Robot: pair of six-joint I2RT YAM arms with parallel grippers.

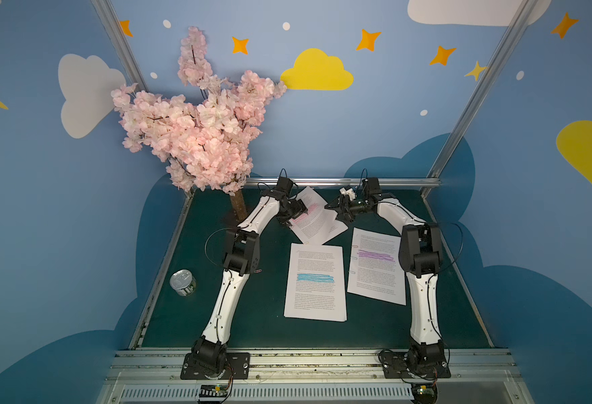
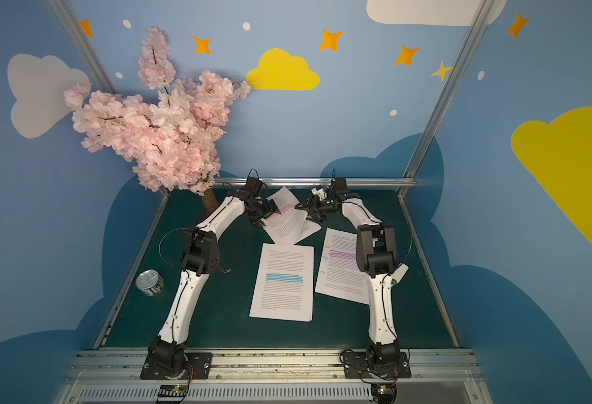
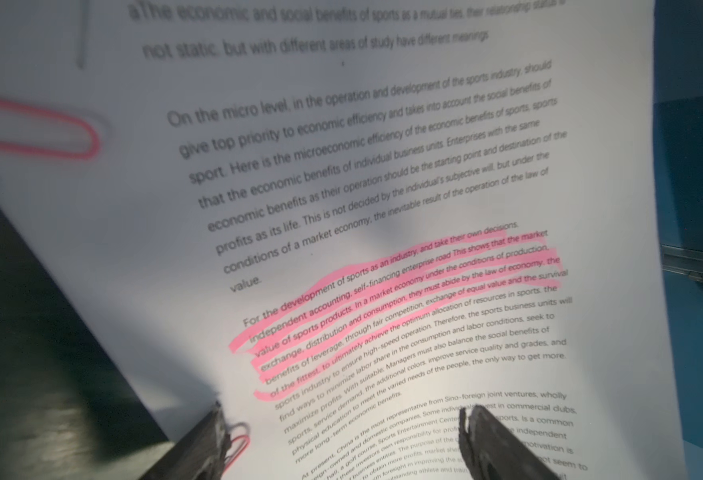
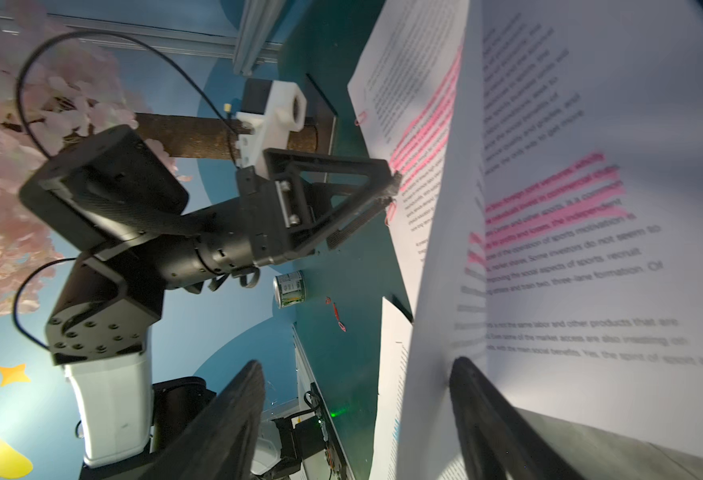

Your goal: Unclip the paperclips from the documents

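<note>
The pink-highlighted document (image 1: 309, 225) lies askew at the back, its near-right part lifted and bent in the right wrist view. Two pink paperclips sit along its left edge: one clip (image 3: 91, 140) higher up, the other clip (image 3: 239, 448) beside a finger (image 3: 199, 448) of my left gripper. That gripper is open over the page, and whether it touches the lower clip I cannot tell. My right gripper stands open at the document's right side, the raised paper edge passing between its fingers, close to one finger (image 4: 479, 408).
A blue-highlighted document (image 1: 316, 299) lies in front, a purple-highlighted document (image 1: 376, 276) to its right. Loose red clips rest on the green table. A can (image 1: 182, 282) stands at left, near free table; the blossom tree (image 1: 238, 202) stands at back left.
</note>
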